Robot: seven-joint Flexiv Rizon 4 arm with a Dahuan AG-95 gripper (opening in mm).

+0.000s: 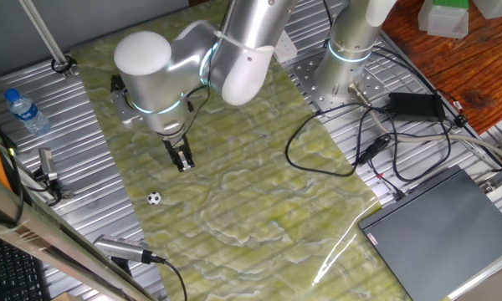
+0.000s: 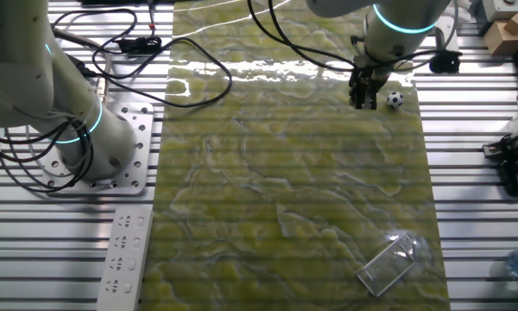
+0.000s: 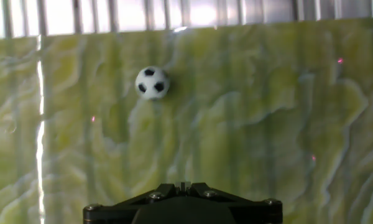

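Observation:
A small black-and-white toy football (image 3: 152, 83) rests on the green marbled mat, in the upper left of the wrist view. From the side, the ball (image 1: 154, 198) lies below and left of my gripper (image 1: 186, 168), with clear space between them. In exterior view 2 the ball (image 2: 394, 99) shows just right of the gripper (image 2: 363, 105). My gripper looks shut, its fingertips close together at the bottom of the wrist view, and no object shows between them.
A metal grater (image 2: 387, 266) lies on the mat. Looped black cables (image 1: 330, 171) and a laptop (image 1: 443, 238) sit at the right, with a water bottle (image 1: 27, 111) at the left. Much of the mat (image 1: 259, 217) is bare.

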